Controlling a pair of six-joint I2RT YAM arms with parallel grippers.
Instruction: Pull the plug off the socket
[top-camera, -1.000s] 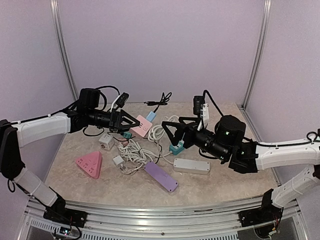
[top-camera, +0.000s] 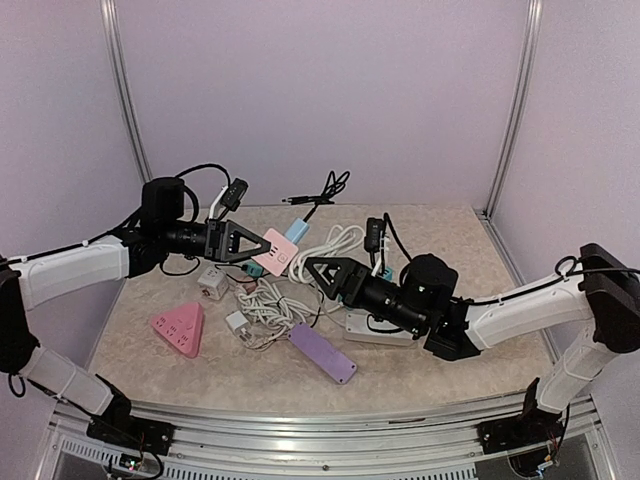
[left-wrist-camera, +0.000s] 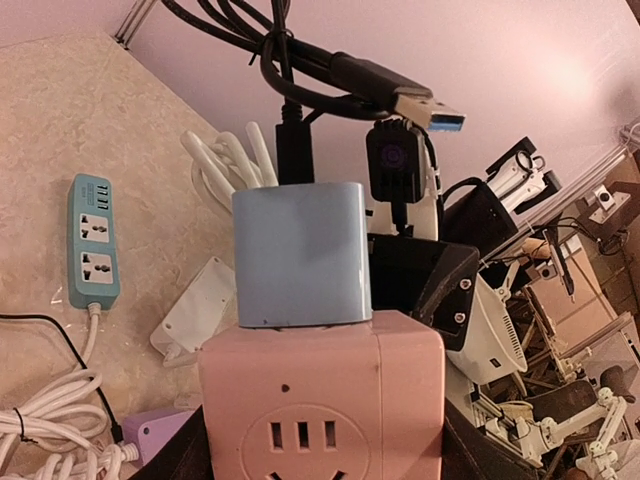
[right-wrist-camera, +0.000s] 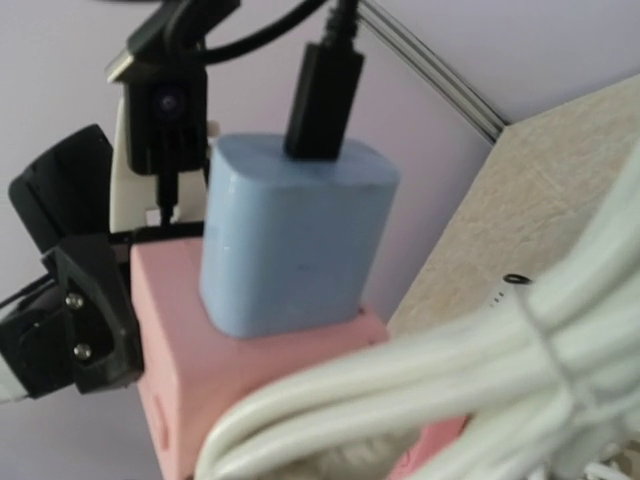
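A pink socket block (top-camera: 277, 253) is held up above the table, with my left gripper (top-camera: 262, 247) shut on it. The light-blue plug (left-wrist-camera: 302, 255) sits against one face of the block, and a black cable (left-wrist-camera: 294, 150) runs from its far end. Seen from the right wrist, the plug (right-wrist-camera: 295, 235) still meets the pink block (right-wrist-camera: 260, 365) with no gap showing. My right gripper (top-camera: 318, 278) is to the right of the block, its fingers apart and clear of the plug. Those fingers do not show in the right wrist view.
A bundled white cord (right-wrist-camera: 470, 370) crosses close before the right wrist camera. On the table lie a pink triangular strip (top-camera: 178, 328), a purple strip (top-camera: 322, 353), a white strip (top-camera: 375, 330) and tangled white cords (top-camera: 270, 305). The front right corner of the table is bare.
My right gripper has moved left toward the held block, and its fingers are narrower. The left arm, with block and plug, has shifted slightly left and up in the top view.
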